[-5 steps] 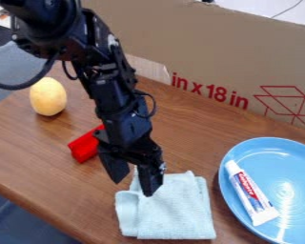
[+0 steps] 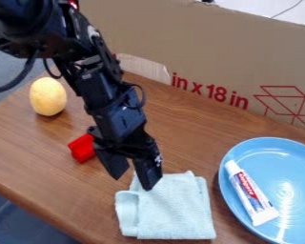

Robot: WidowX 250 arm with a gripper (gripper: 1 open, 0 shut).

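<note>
The black robot arm reaches down from the top left, and its gripper (image 2: 132, 173) hangs just over the upper left edge of a folded pale blue cloth (image 2: 168, 212). Its two dark fingers are apart, one left of the cloth and the other at the cloth's edge; whether anything is between them is hard to make out. Right of the cloth is a blue plate (image 2: 295, 181) with a white toothpaste tube (image 2: 251, 195) on it.
A red object (image 2: 81, 148) lies behind the gripper to the left, and a yellow egg-shaped object (image 2: 47, 96) sits at the back left. A cardboard box (image 2: 219, 52) stands along the back. Bare wood shows at the front left.
The gripper has shifted slightly up and to the left, away from the cloth's middle. The cloth and other objects look unmoved.
</note>
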